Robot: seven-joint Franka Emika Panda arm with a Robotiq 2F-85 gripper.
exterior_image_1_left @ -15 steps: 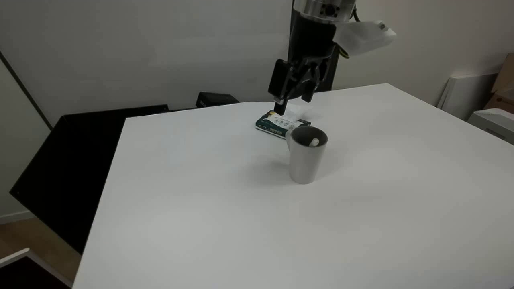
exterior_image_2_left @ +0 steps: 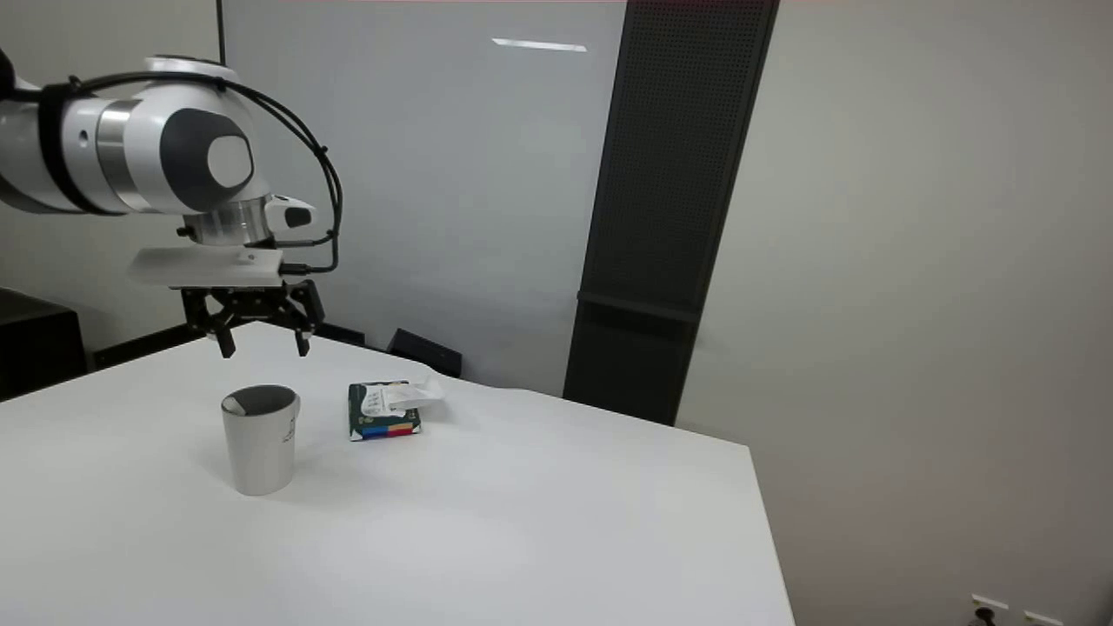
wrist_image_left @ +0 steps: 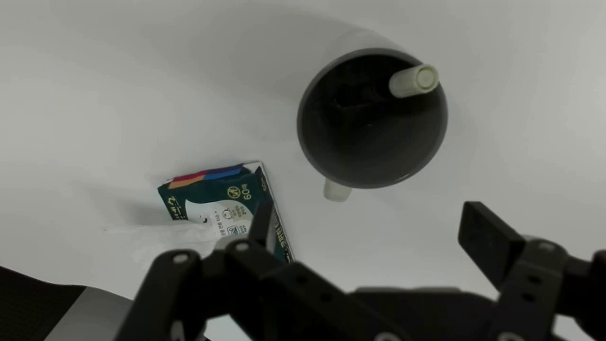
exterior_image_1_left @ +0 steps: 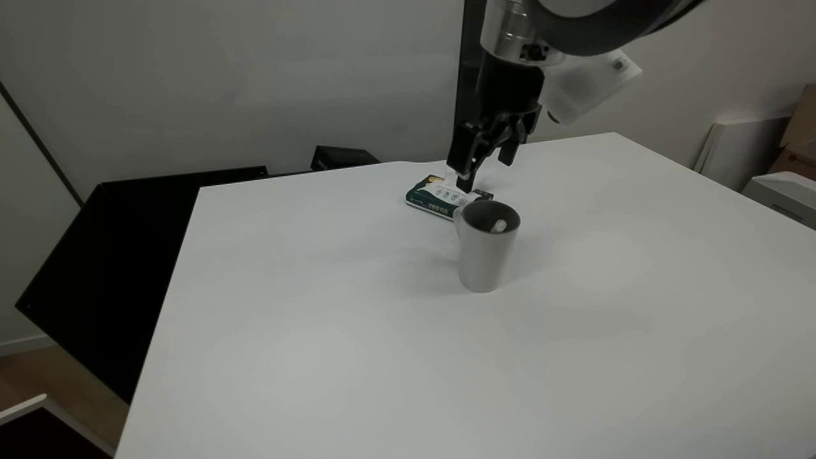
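A light grey mug (exterior_image_1_left: 484,260) stands upright on the white table, its inside dark. Leaning in it is a pale marker-like stick (wrist_image_left: 414,81), its end resting near the rim in the wrist view. Behind the mug lies a green tissue pack (exterior_image_2_left: 383,412) with a white tissue (exterior_image_2_left: 413,393) poking out of its top. My gripper (exterior_image_2_left: 263,348) hangs open above the table, higher than the mug and apart from it. Nothing is between the fingers. In the wrist view the left finger covers part of the pack.
The white table (exterior_image_1_left: 306,321) is bare in front of the mug and to both sides. A small black box (exterior_image_1_left: 342,157) sits beyond the back edge, by the wall. Boxes (exterior_image_1_left: 788,191) stand off the right side.
My gripper has shifted a little to the right and slightly down in exterior view 1, and its tilt has changed. The mug and the tissue pack have stayed in place.
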